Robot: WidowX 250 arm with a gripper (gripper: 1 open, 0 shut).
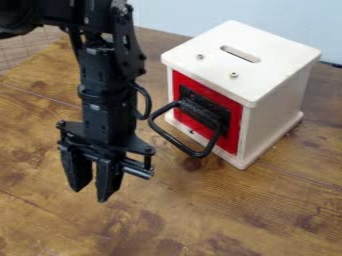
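My gripper [94, 176] hangs over the wooden table at the left of the camera view, its black fingers pointing down with nothing visible between them. To its right stands a white wooden box [259, 55] with a red front panel [231, 138], a dark inset door and a black looped handle [193, 146] sticking out toward me. A slot and two small screws show in the box's top. The gripper is apart from the box and its handle.
The wooden table [187, 215] is clear in the foreground and to the right of the box. A pale wall runs along the back, and a woven mat shows at the upper left edge.
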